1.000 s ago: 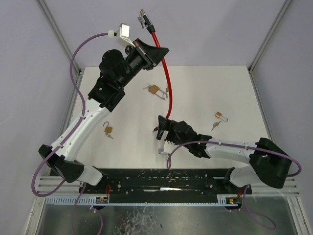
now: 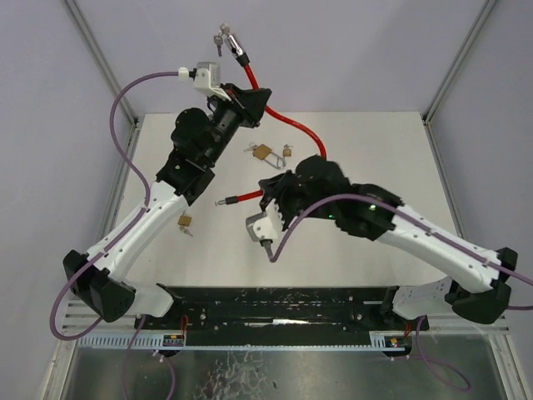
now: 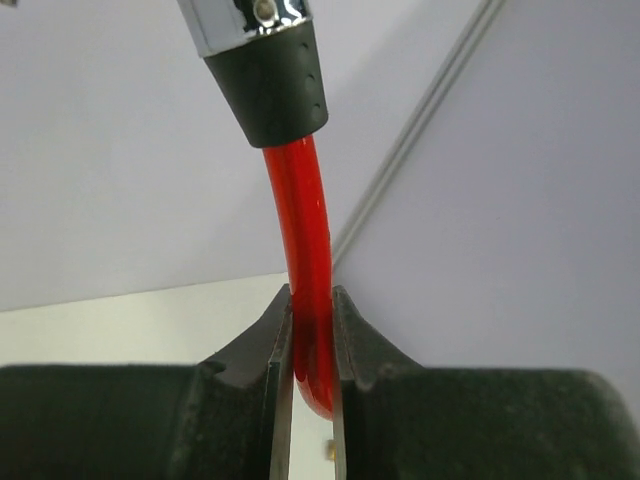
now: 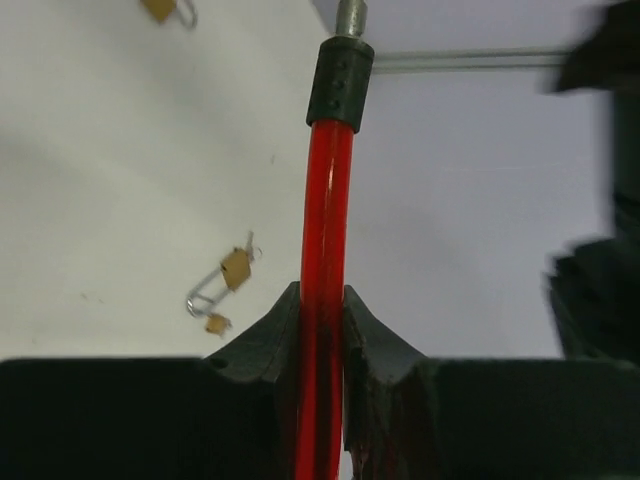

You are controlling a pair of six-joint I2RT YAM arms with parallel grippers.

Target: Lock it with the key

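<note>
In the top view a red cable lock (image 2: 296, 125) runs from a metal lock head (image 2: 236, 48), with keys (image 2: 220, 42) by it, down to a metal-tipped end (image 2: 225, 202). My left gripper (image 2: 248, 107) is shut on the red cable below the head, also seen in the left wrist view (image 3: 312, 340). My right gripper (image 2: 271, 187) is shut on the cable near its tipped end; in the right wrist view the tip (image 4: 350, 18) points away above the fingers (image 4: 260, 380).
Padlocks (image 2: 263, 152) with keys lie at the back of the white board (image 2: 375, 150); another (image 2: 185, 221) lies at the left. The right arm covers much of the board's right part.
The right gripper has risen toward the camera and moved slightly left, swinging the tipped end leftward and bending the cable. The left gripper and lock head have shifted a little left.
</note>
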